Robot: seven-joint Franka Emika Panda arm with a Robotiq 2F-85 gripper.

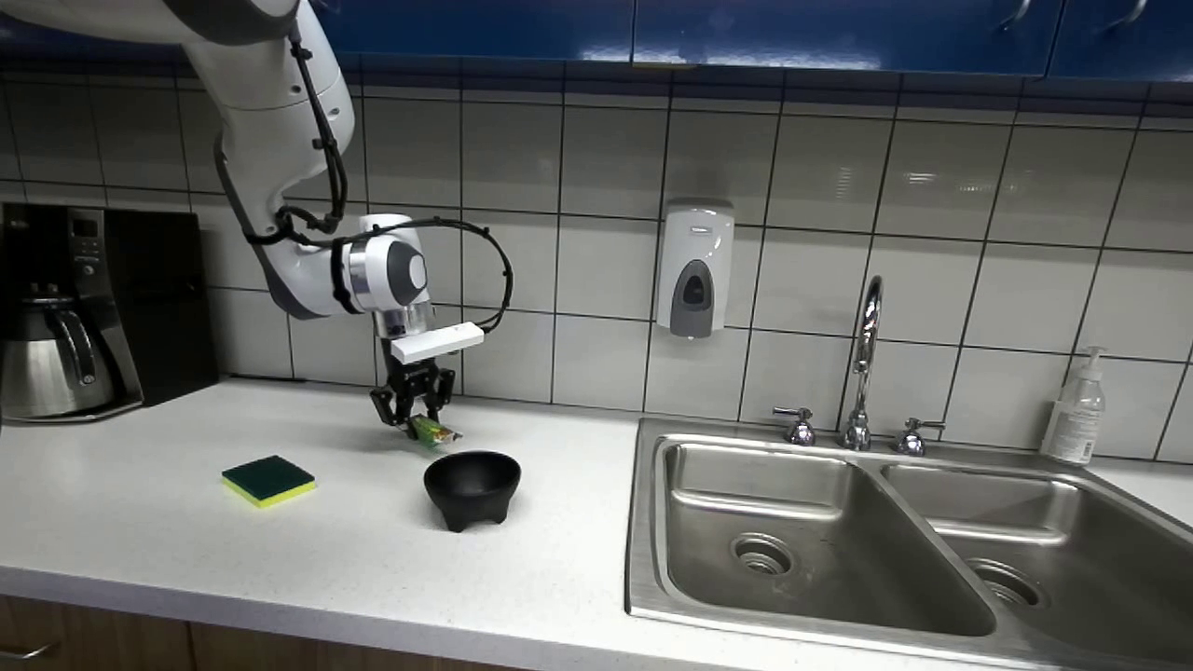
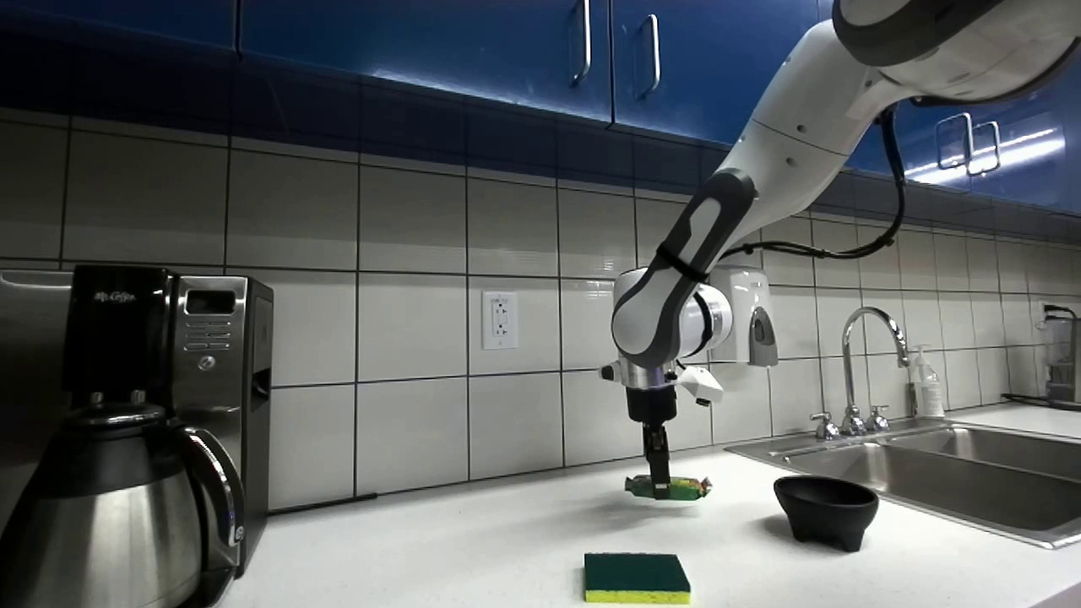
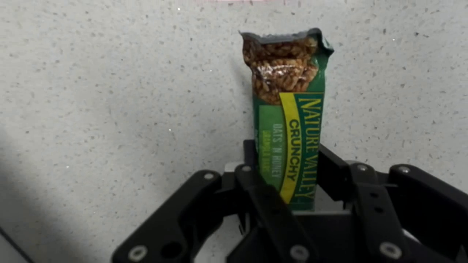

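A green granola bar (image 3: 291, 127) in its wrapper is pinched between the black fingers of my gripper, which is shut on it. The wrist view shows its label and one crimped end, while the other end is hidden by the gripper. In exterior view 2 the bar (image 2: 681, 490) lies level just above the counter, with a shadow beneath it. From exterior view 1, my gripper (image 1: 418, 420) is behind and to the left of the black bowl (image 1: 472, 490); the bowl's inside looks empty as far as it shows.
A green and yellow sponge (image 1: 268, 481) lies on the counter left of the bowl. The coffee maker (image 2: 192, 405) stands at the far left. To the right is the double steel sink (image 1: 646, 526) with its faucet (image 1: 867, 358). The counter's front left is clear.
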